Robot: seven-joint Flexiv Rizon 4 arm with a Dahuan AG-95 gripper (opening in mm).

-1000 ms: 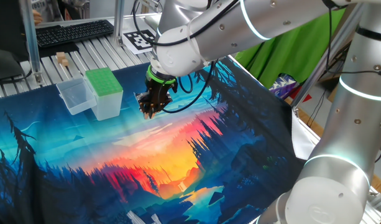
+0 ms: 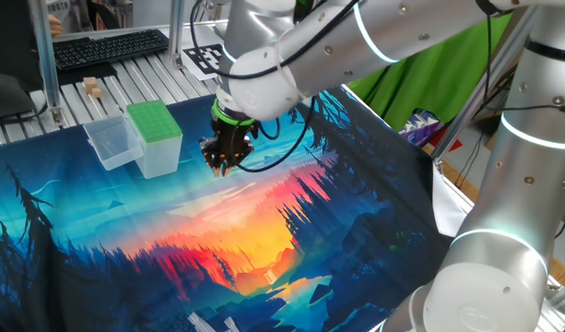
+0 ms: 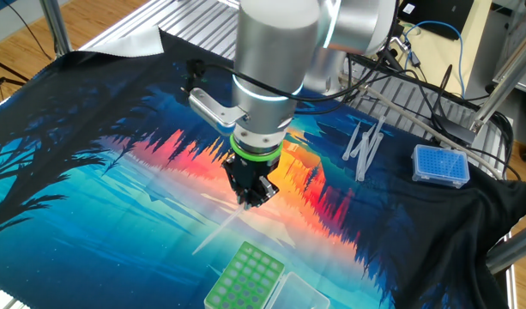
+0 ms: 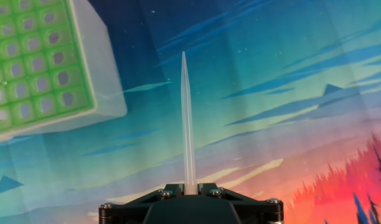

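A clear, tapered pipette tip point(image 4: 186, 118) is held by its wide end, with my gripper shut on it in the wrist view. Exterior view 2 shows the tip point(image 3: 218, 230) slanting down and left from the gripper point(image 3: 244, 202), its point towards the green-topped rack. That rack point(image 2: 154, 123) is a tall white box with a green grid of holes, and its clear lid point(image 2: 114, 141) hangs open at the side. In exterior view 1 the gripper point(image 2: 223, 166) is above the cloth, to the right of the rack; the tip is hard to make out there.
Several loose clear tips point(image 3: 364, 150) lie on the cloth, near a closed box with a blue grid point(image 3: 440, 165). A keyboard point(image 2: 111, 49) and small wooden blocks point(image 2: 92, 88) are behind the rack. The printed cloth point(image 2: 217, 249) is clear in the middle.
Over the last second my wrist has tilted and shifted slightly left in exterior view 1, with the gripper hanging more upright. The rack and lid have not moved.
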